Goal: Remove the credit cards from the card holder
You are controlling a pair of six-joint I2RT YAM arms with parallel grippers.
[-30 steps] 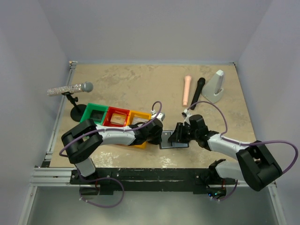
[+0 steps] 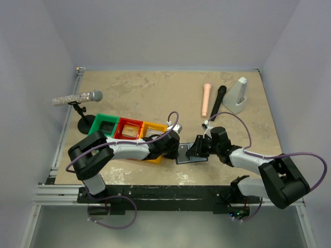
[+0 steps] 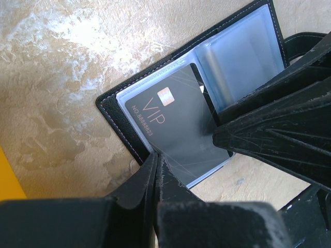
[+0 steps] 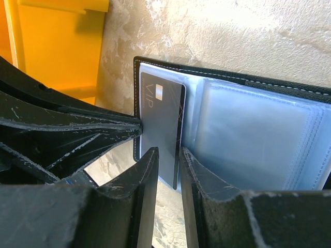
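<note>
The black card holder (image 2: pixel 198 159) lies spread open on the table, with clear plastic pockets (image 4: pixel 248 129). In its end pocket sits a dark grey VIP card (image 3: pixel 173 116), its edge showing at the pocket's mouth. My left gripper is shut, its tips at the holder's outer edge beside the card; nothing shows between them. In the right wrist view my right gripper stands open a little, its fingertips over the card's inner edge, one on each side. Whether they touch the card, I cannot tell.
Green (image 2: pixel 106 124), red (image 2: pixel 120 125) and orange (image 2: pixel 160 127) bins stand left of the holder, the orange one close to my left arm. A microphone (image 2: pixel 77 98) on a stand is at far left. Behind, a pink and a black microphone and a white stand lie on the table.
My right arm has shifted very slightly over the holder. The left arm and the holder look unmoved.
</note>
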